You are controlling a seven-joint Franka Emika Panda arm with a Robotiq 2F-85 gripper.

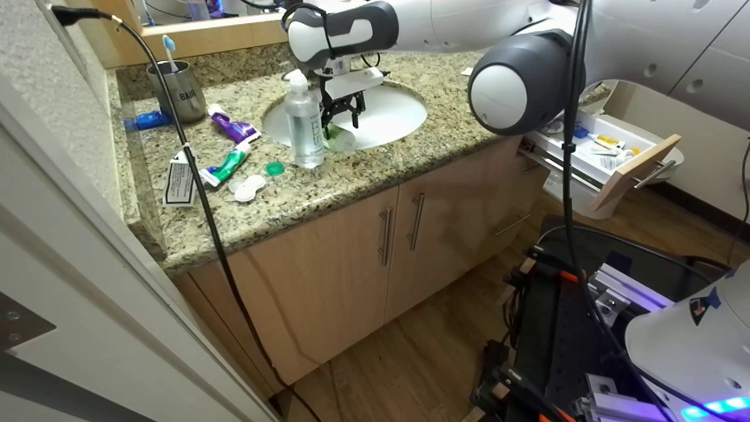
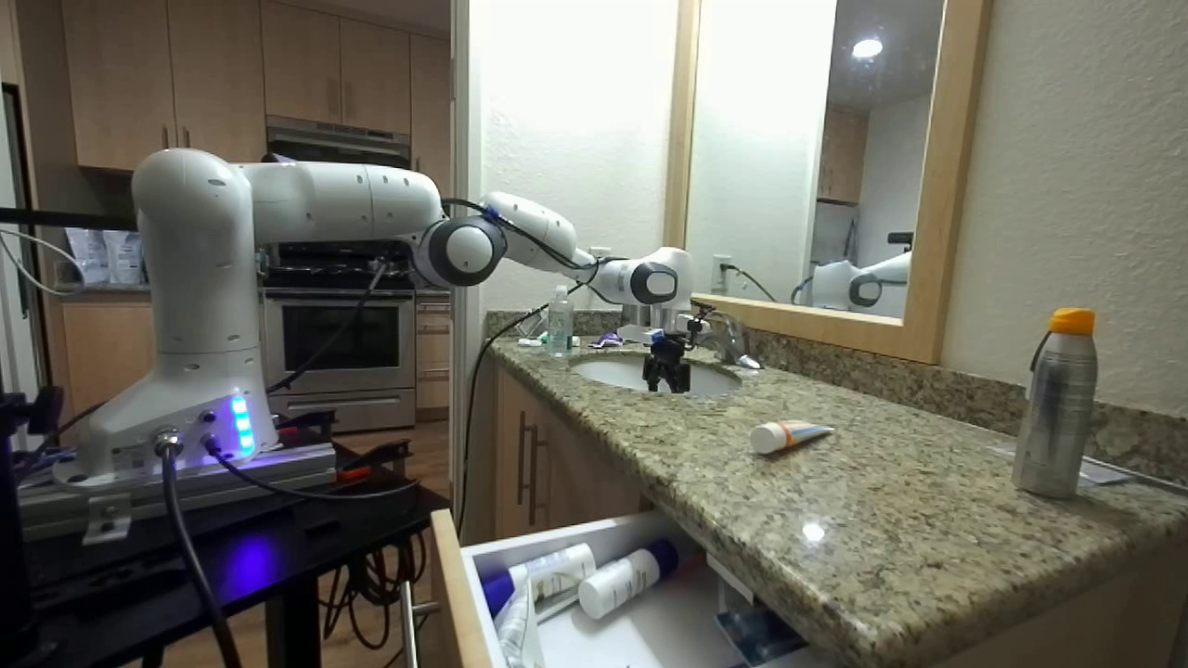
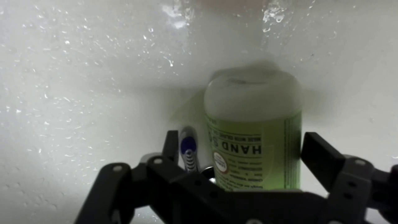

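Note:
A clear hand soap bottle with a green label (image 3: pixel 257 149) lies in the white sink (image 1: pixel 394 116); in exterior view 1 its near part (image 1: pixel 340 138) shows just behind the clear pump bottle (image 1: pixel 305 130). My gripper is open over it, one finger on each side of the bottle in the wrist view. The right finger (image 3: pixel 321 160) looks very close to the bottle; contact is unclear. Between the left finger and the bottle shows a slim item with a purple-blue part (image 3: pixel 188 147). The bottle's lower end is hidden behind the gripper.
The pump bottle stands on the sink's front-left rim. Left of it are a purple tube (image 1: pixel 234 128), a green tube (image 1: pixel 230 163) and a metal cup (image 1: pixel 179 91). A white tube (image 2: pixel 791 435) lies on the counter right of the sink. The drawer (image 2: pixel 557 640) is pulled out.

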